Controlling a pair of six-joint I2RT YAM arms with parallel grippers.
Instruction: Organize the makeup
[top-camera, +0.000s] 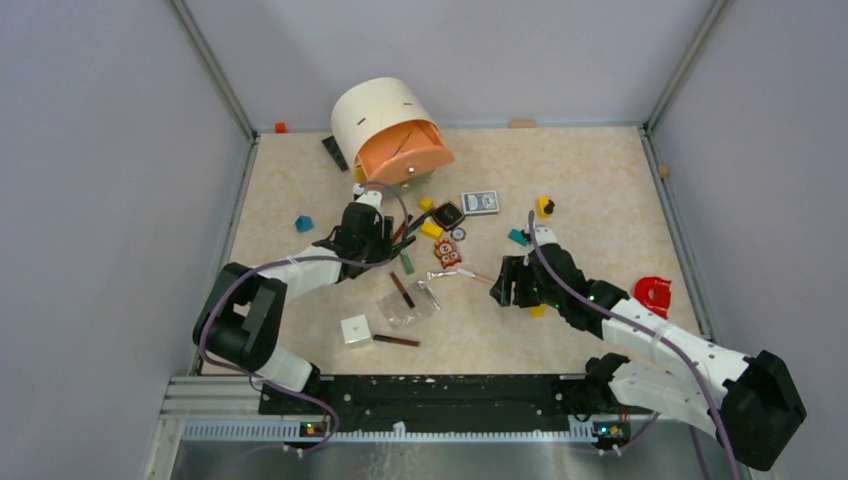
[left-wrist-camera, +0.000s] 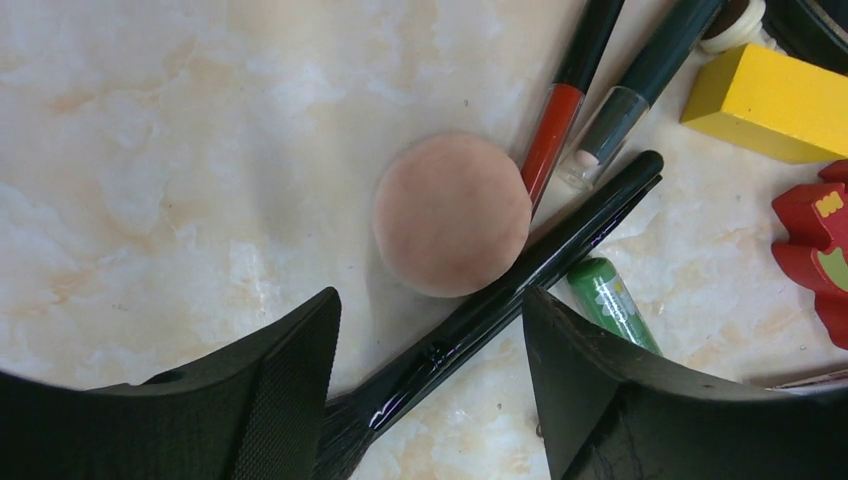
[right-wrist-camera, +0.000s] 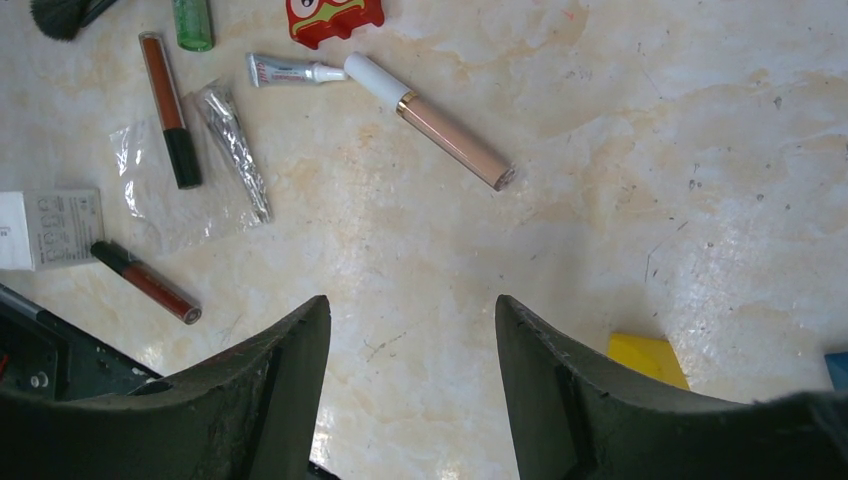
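Note:
My left gripper is open above a black brush (left-wrist-camera: 480, 320), with a round pink sponge (left-wrist-camera: 450, 210) just beyond, beside a red tube (left-wrist-camera: 555, 125), a dark clear-tipped tube (left-wrist-camera: 650, 75) and a green tube (left-wrist-camera: 610, 300). My right gripper stands open over bare table, nearer than a pale concealer tube (right-wrist-camera: 450, 135), a small squeeze tube (right-wrist-camera: 285, 70), brown tubes (right-wrist-camera: 160, 80) and a plastic bag (right-wrist-camera: 150, 200). The cream organizer (top-camera: 370, 110) with its peach drawer (top-camera: 420, 160) stands at the back.
Yellow blocks (left-wrist-camera: 765, 100), a red owl toy (top-camera: 447, 254), a card box (top-camera: 480, 202), a white box (top-camera: 356, 331) and a red object (top-camera: 652, 293) lie around. The table's right back and left side are fairly clear.

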